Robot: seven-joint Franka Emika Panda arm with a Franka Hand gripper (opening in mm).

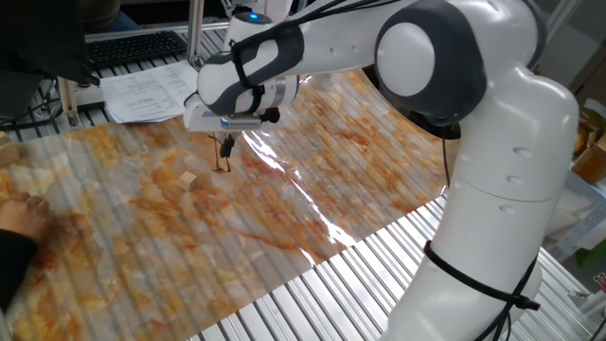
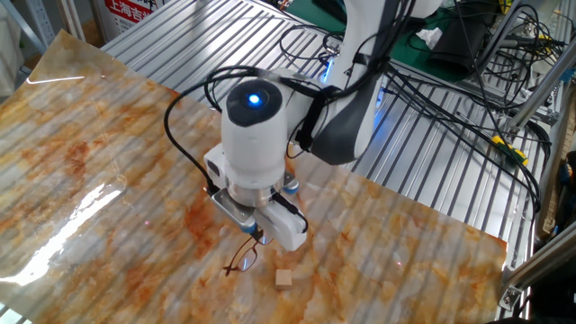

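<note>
A thin brown pair of glasses hangs below my gripper, which looks shut on part of its frame. In exterior view 1 the glasses show as thin dark lines under the gripper, close over the marbled table. The fingertips are small and partly hidden by the hand in both views. A small light wooden block lies on the table, apart from the glasses. Exterior view 2 has the same block just in front of the hand.
Wide parts of the marbled tabletop are bare. A person's hand rests at the left edge, near a wooden piece. Papers and a keyboard lie beyond the table sheet.
</note>
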